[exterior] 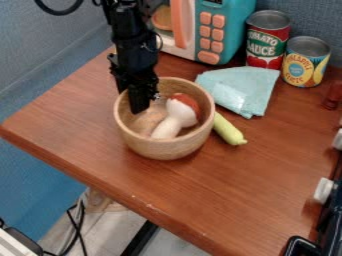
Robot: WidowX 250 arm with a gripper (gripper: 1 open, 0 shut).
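Observation:
A black gripper point(142, 100) hangs over the left part of a wooden bowl point(164, 148), its fingertips down inside or at the rim. Whether it is open or shut, or holds anything, is not clear. In the bowl lie a white item with a red part point(179, 112) and a tan object point(151, 118) beside it. A pale green corn-like item point(229, 130) lies just right of the bowl on the wooden table point(87, 130).
Behind are a folded light blue cloth point(238, 90), a toy microwave point(201, 25), a tomato can point(267, 40), a yellow can point(305, 62) and a small red bottle point(334, 97). A black appliance point(305, 245) is at the right edge. Left and front table are clear.

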